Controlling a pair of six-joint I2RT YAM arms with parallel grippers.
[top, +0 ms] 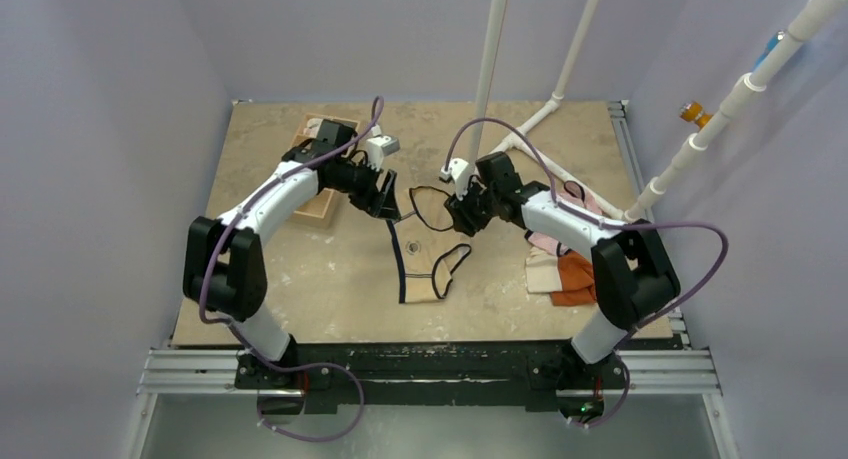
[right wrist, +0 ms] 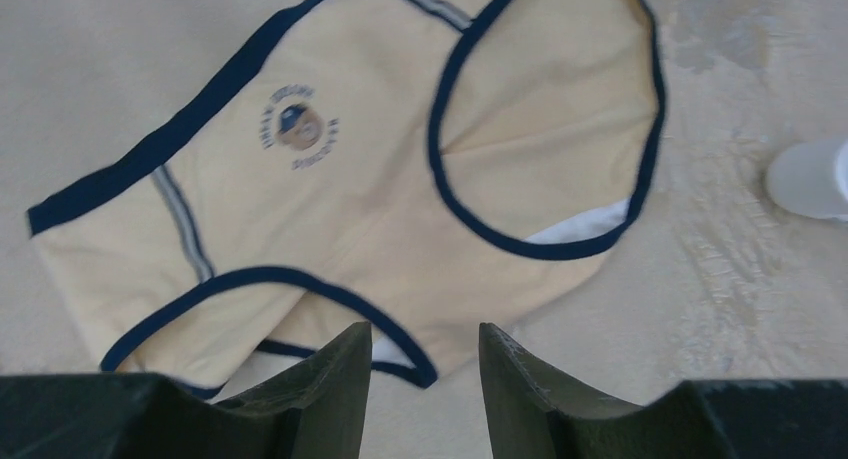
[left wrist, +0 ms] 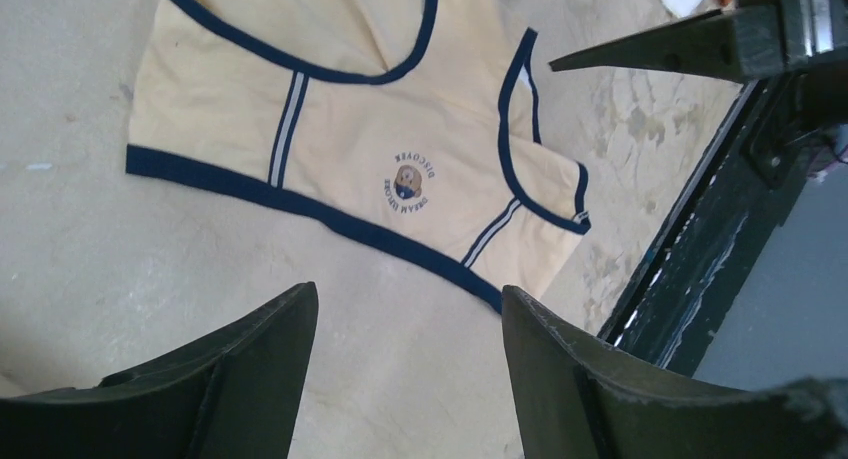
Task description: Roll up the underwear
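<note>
Cream underwear (top: 420,253) with navy trim lies spread flat on the table, a small bear print (left wrist: 407,181) near its middle. Its waistband runs along the left side in the top view, and the leg openings face right. Close to the far end of the waistband is my left gripper (top: 389,215); in its wrist view the fingers (left wrist: 262,364) stand apart with only bare table between them. My right gripper (top: 462,221) hovers by the near leg opening, its fingers (right wrist: 335,384) apart and the trim just beyond them. Neither gripper holds the cloth.
A wooden compartment box (top: 318,207) stands at the back left, partly behind the left arm. Folded cloths (top: 572,279) lie at the right. White pipes (top: 545,109) cross the back right. Bare table surrounds the underwear in front.
</note>
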